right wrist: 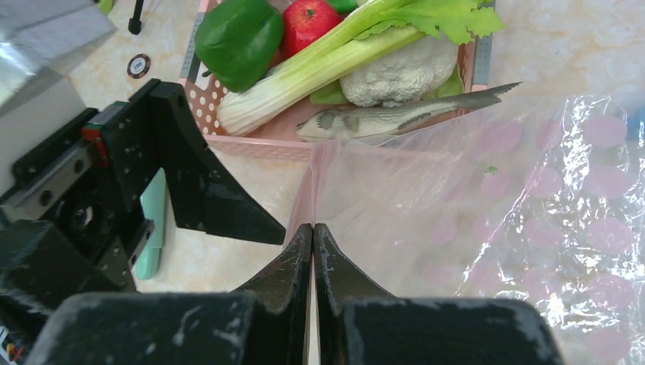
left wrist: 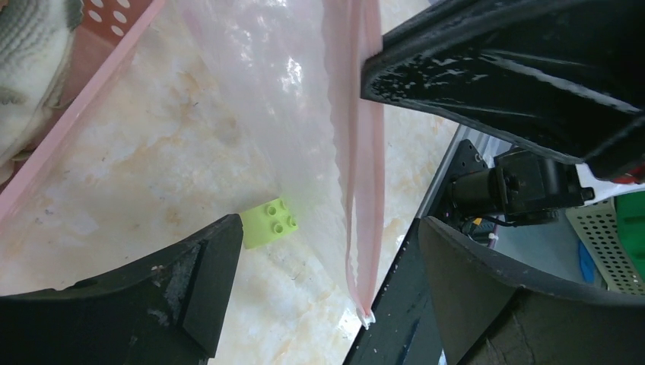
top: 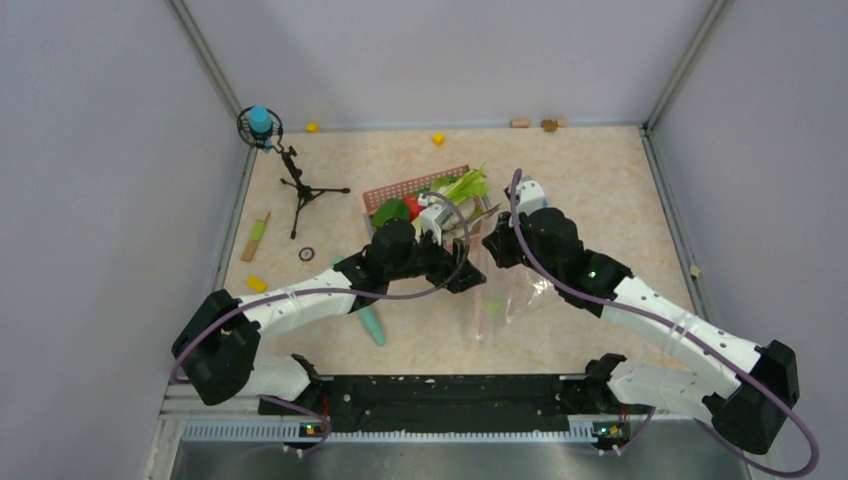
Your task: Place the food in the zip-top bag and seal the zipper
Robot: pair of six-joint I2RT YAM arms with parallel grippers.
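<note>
My right gripper is shut on the pink zipper edge of the clear bag (right wrist: 540, 205), which hangs from it. My left gripper stands open, with the bag's zipper strip (left wrist: 365, 228) hanging between its fingers, apparently not clamped. The pink basket (right wrist: 258, 148) behind the bag holds a green pepper (right wrist: 236, 42), red fruit (right wrist: 308, 26), celery (right wrist: 266, 106), cauliflower (right wrist: 395, 68) and a fish (right wrist: 357, 122).
A tripod (top: 304, 190) stands at the back left. A teal tool (top: 368, 320) lies at the front centre, a green block (left wrist: 266, 220) under the bag. The right side of the table is clear.
</note>
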